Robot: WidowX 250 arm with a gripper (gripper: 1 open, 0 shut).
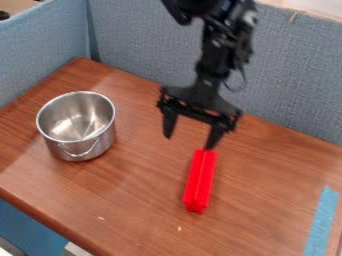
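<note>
My black gripper (197, 122) hangs over the middle of the wooden table, blurred, its fingers spread open with nothing visible between them. Below and slightly to its right, a red elongated block (199, 182) lies on the table, pointing toward the front. A shiny metal pot (78, 126) stands upright on the left side of the table, apart from the gripper.
A light blue strip (321, 220) lies at the right edge. Padded grey-blue walls (147, 50) bound the back and left. The wooden table (120, 190) is clear between pot and block.
</note>
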